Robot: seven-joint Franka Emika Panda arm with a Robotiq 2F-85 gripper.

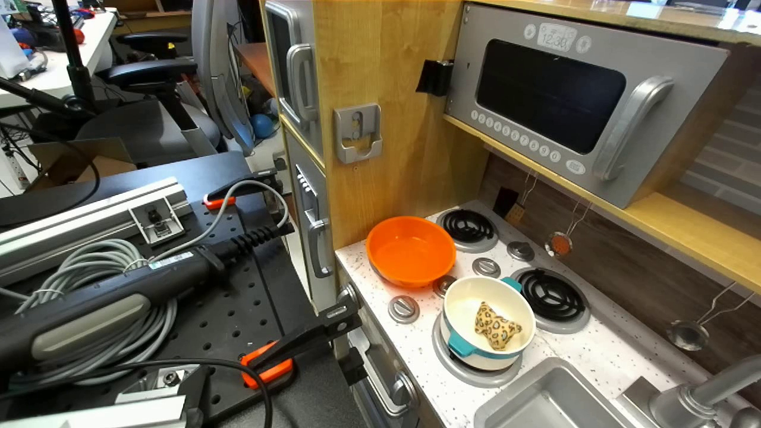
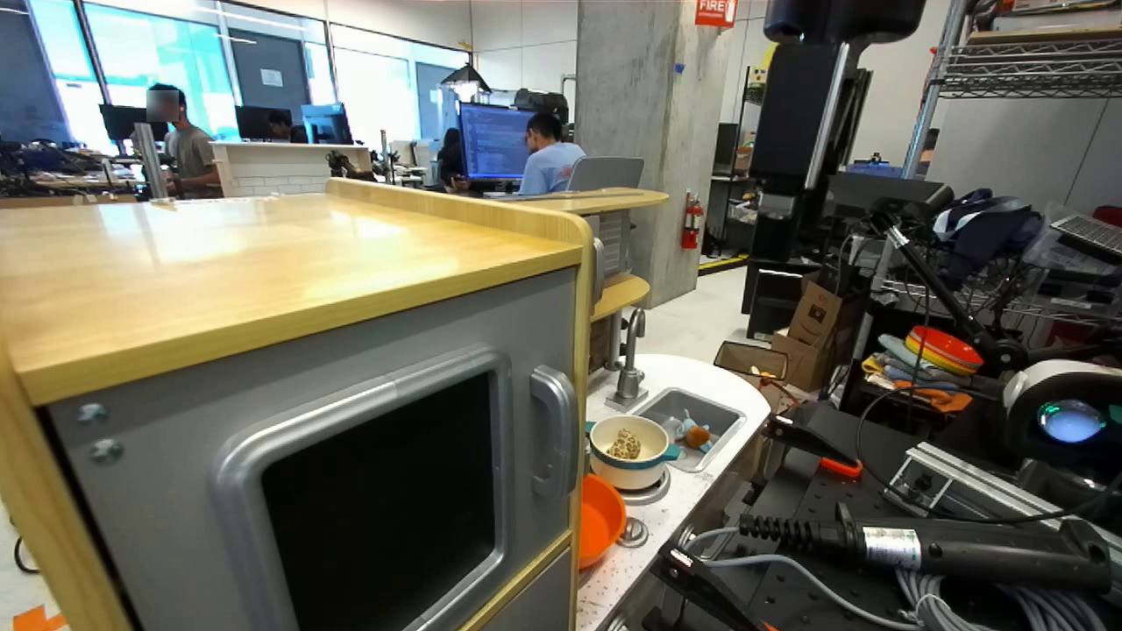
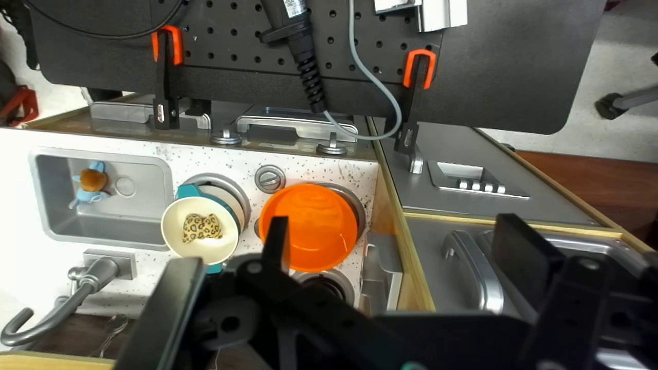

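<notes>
In the wrist view my gripper stands open, its dark fingers (image 3: 521, 256) wide apart with nothing between them. It hangs above the toy kitchen, clear of the counter. A cream pot (image 1: 460, 299) with teal handles rests on a front burner. Inside it lies a small leopard-print stuffed piece (image 1: 496, 328). Beside the pot, near the wooden side wall, is an empty orange bowl (image 1: 410, 249). A blue and brown plush toy (image 3: 92, 181) lies in the grey sink (image 3: 145, 216). My gripper does not show in exterior view 1.
The tall wooden side panel (image 1: 392, 78) bounds the counter beside the bowl. A toy microwave (image 1: 549, 93) overhangs the back burners. The faucet (image 3: 92, 277) rises behind the sink. Black and orange clamps (image 1: 314, 335) grip the edge of a black table (image 1: 235, 307) with cables.
</notes>
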